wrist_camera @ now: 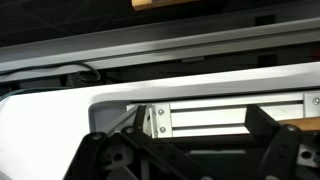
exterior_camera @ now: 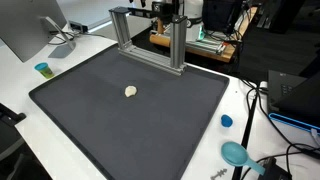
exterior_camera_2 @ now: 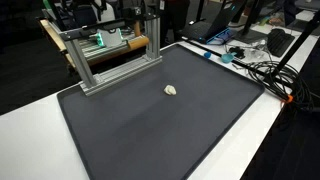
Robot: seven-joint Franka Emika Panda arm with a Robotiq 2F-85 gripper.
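My gripper stands open in the wrist view, its two dark fingers wide apart. Nothing is held between them; beyond the gap run the pale metal rails of a frame point(wrist_camera: 230, 115). On the dark mat point(exterior_camera: 110, 125) rests a small cream-coloured lump point(exterior_camera: 130, 91), also visible in exterior view 2 as a pale piece point(exterior_camera_2: 169, 90) well away from the frame. The wrist view does not include this lump. Dark arm parts appear near the frame at the top of both exterior views, where the fingertips are hard to make out.
The metal frame point(exterior_camera: 150, 57) borders the mat's far edge in exterior view 1. A green-and-blue cup point(exterior_camera: 44, 70) stands left of the mat. To the right are a blue item point(exterior_camera: 226, 121) and a teal ladle-like item point(exterior_camera: 237, 155). Most of the mat is clear.
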